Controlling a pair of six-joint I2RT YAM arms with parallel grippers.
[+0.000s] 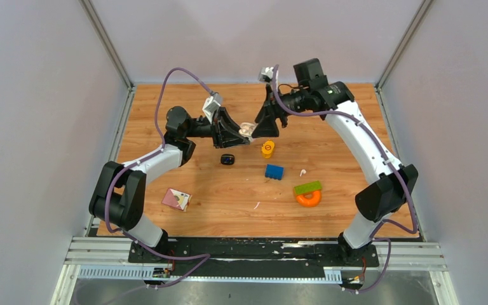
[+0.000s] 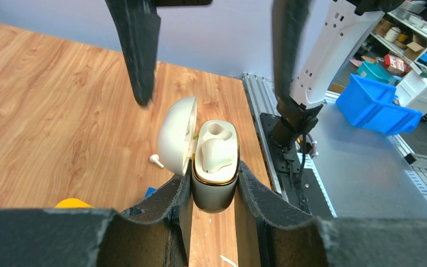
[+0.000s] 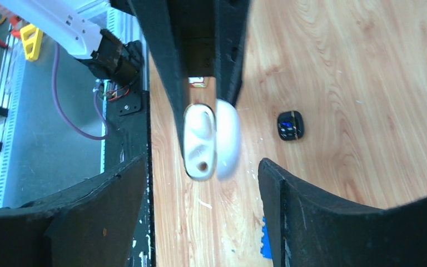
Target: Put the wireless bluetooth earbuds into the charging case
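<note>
The white charging case (image 2: 214, 161), lid open, is held upright in my left gripper, which is shut on it; the top view shows it near the table's middle (image 1: 246, 131). One well holds a white earbud shape (image 2: 217, 153); the other well (image 2: 220, 129) shows a hole. My right gripper (image 1: 264, 124) is open, just right of and above the case, its fingers apart with nothing between them. A loose white earbud (image 1: 303, 172) lies on the table right of the blue block.
On the table are a black case (image 1: 227, 159), yellow cylinder (image 1: 268, 151), blue block (image 1: 274, 171), green block (image 1: 307, 187), orange ring (image 1: 309, 201) and pink card (image 1: 173, 197). The front middle is mostly clear.
</note>
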